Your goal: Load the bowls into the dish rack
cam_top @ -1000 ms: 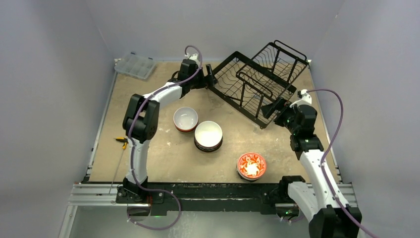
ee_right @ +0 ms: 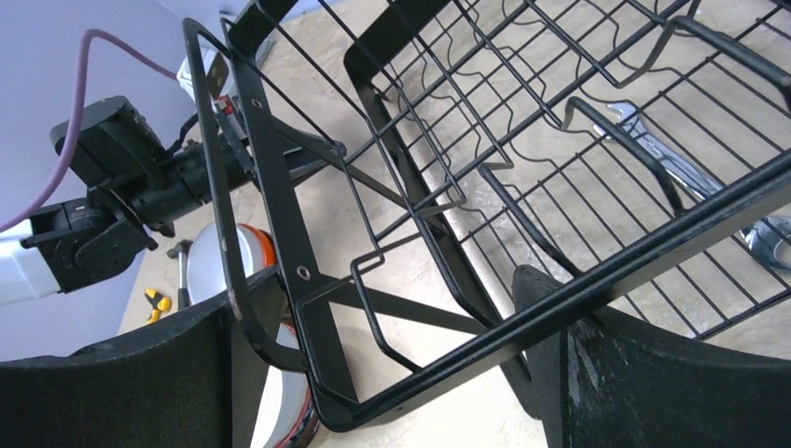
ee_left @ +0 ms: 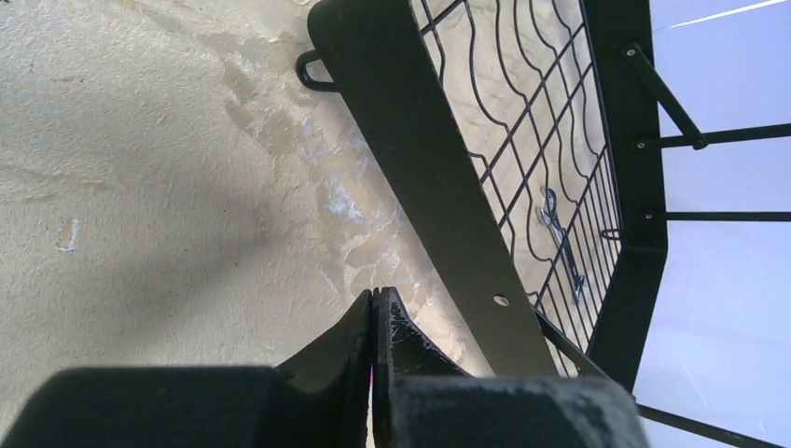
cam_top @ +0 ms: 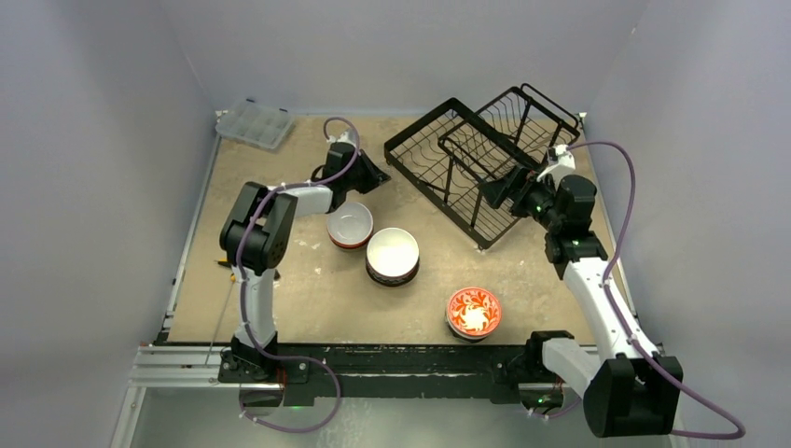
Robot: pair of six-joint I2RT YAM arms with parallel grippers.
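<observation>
The black wire dish rack stands at an angle at the back right, with no bowl in it. Just off its left corner, my left gripper is shut; nothing shows between its fingertips in the left wrist view. At the rack's right side is my right gripper, open, its fingers on either side of the raised rack frame. A pale bowl and a cream-white bowl sit left of centre, the cream one on a dark-banded stack. Nearer the front edge stands a red-patterned bowl, also stacked.
A metal wrench lies on the table beneath the rack's wires. At the back left is a clear compartment box. Yellow-handled pliers and a hammer lie beyond the bowls. Table between the stacks is clear.
My left gripper was open at the rack's left corner; it has shut and drawn back left. Its fingers missed the corner of the rack and closed on nothing. The rack has shifted slightly, its front corner moving left and nearer. The right gripper has moved slightly left.
</observation>
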